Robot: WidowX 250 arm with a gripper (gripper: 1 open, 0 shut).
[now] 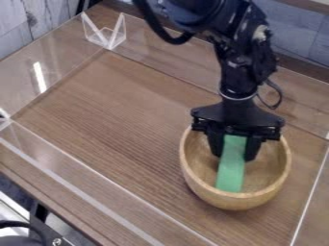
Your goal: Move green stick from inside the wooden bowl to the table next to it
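The wooden bowl [274,183] is on the right side of the table, close to the front. Inside it lies the green stick [230,175], its near end toward the bowl's front wall and its far end partly covered by the gripper. My black gripper [234,149] reaches down into the back half of the bowl, with dark fingers around the stick's upper part. Whether those fingers press on the stick is hidden by the gripper body and the bowl's shade.
Bare wooden table [115,120] stretches left of the bowl, with only a narrow strip on its right. A clear plastic piece [106,34] stands far back left. Dark cables [19,207] sit at the lower left corner.
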